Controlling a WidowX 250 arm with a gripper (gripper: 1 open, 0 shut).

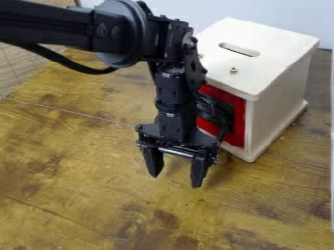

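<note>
My black gripper (175, 168) hangs low over the wooden tabletop in front of a white wooden box (274, 107), its two fingers pointing down and held open, with nothing visible between them. The box has a slot and small knobs on its top and a red panel (235, 109) on the side facing me, partly hidden behind the arm and a dark fitting.
The wooden table (92, 195) is bare across the front and left. A light mat (26, 73) lies at the back left, and a pale wall stands behind the box at the right.
</note>
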